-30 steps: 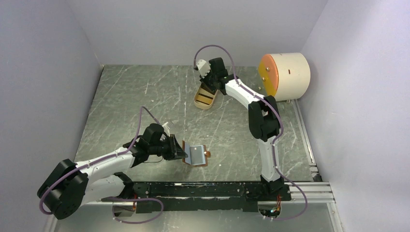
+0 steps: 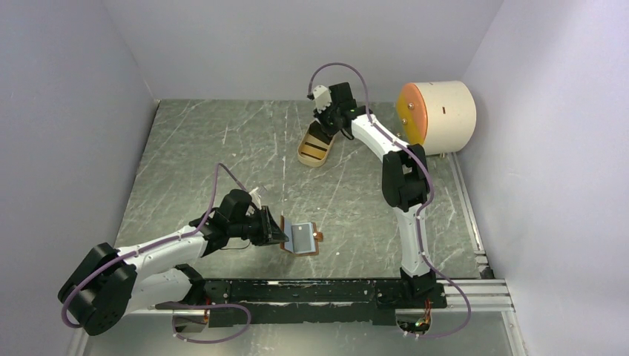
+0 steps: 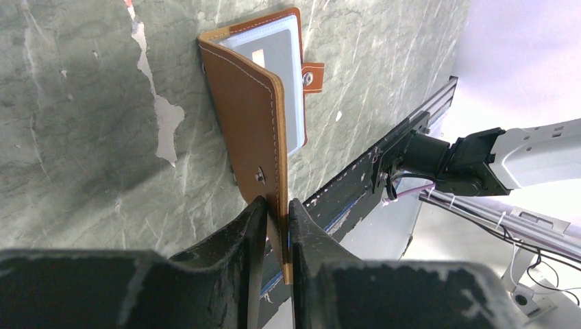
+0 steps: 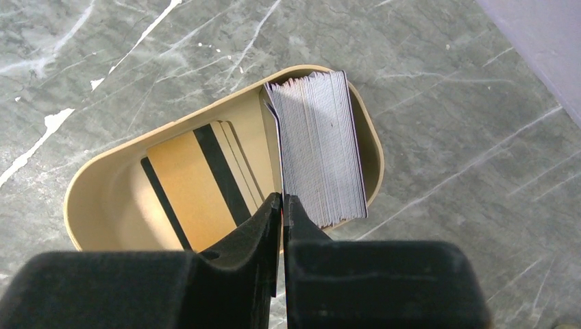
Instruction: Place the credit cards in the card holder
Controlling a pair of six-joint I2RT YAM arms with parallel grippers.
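Note:
The brown card holder [image 3: 270, 120] stands open near the table's front, its cover raised and clear sleeves inside. My left gripper is shut on the edge of that raised cover. At the back, a beige box [image 4: 113, 195] holds a tight row of credit cards [image 4: 318, 147] standing on edge at one end. My right gripper is shut over the box, at the row's left side. The leftmost card [image 4: 275, 130] leans slightly off the row, and its edge runs down to the fingertips' seam. Whether it is pinched there, I cannot tell.
Several yellow dividers with black bands [image 4: 199, 185] lean in the box beside the cards. A cream drum with an orange face [image 2: 445, 115] stands at the back right. Left and centre of the marble table [image 2: 208, 141] are clear.
My right gripper has shifted right and slightly toward the back, over the box's far end. The left arm, the holder and the box have stayed still.

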